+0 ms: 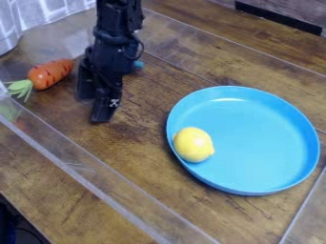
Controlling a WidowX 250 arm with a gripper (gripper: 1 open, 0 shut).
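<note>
A black robot gripper [102, 98] hangs low over the wooden table at upper left, its fingers angled down; whether it holds anything is hard to see in the dark shape. An orange carrot [51, 72] with green leaves lies left of it. A yellow lemon [193, 144] rests inside a blue plate [261, 138] on the right, apart from the gripper.
An eggplant with a teal stem end sits partly behind the arm. Clear plastic edges cross the left and lower areas. Bare wood [140, 167] is free between gripper and plate, and at the back right.
</note>
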